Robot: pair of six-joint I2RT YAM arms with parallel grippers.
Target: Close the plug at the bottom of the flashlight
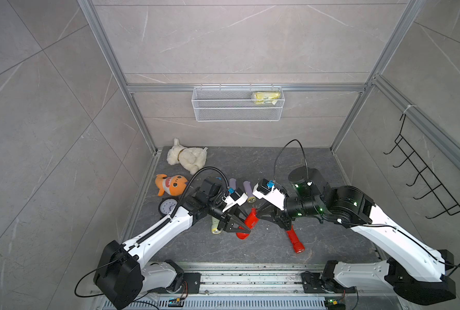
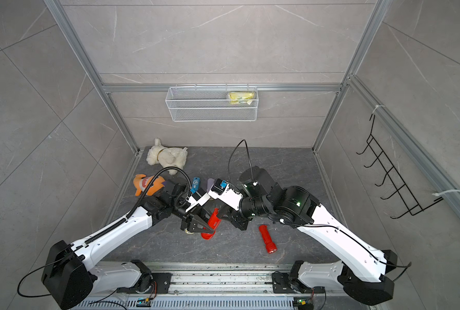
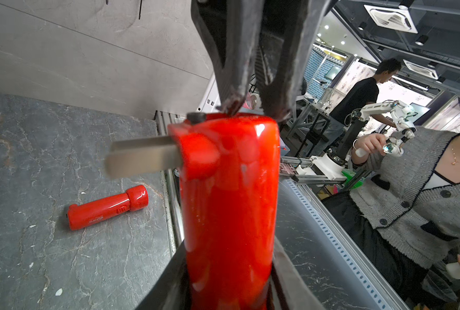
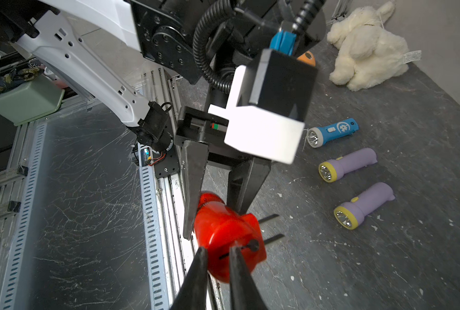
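A red flashlight (image 4: 217, 227) is held by my left gripper (image 1: 244, 227), shut on its body. In the left wrist view the flashlight (image 3: 228, 217) stands upright in the image, a folding metal plug (image 3: 142, 155) sticking out sideways near its end. My right gripper is at that end, its fingers slightly apart and very close to the flashlight; whether they touch is unclear.
Another red flashlight (image 3: 108, 206) lies on the grey floor (image 3: 59, 263). Purple flashlights (image 4: 348, 164), a blue flashlight (image 4: 338, 131), a white plush toy (image 1: 188, 155), an orange toy (image 1: 173, 183) and a clock (image 1: 166, 206) lie behind or left. The front right floor is fairly clear.
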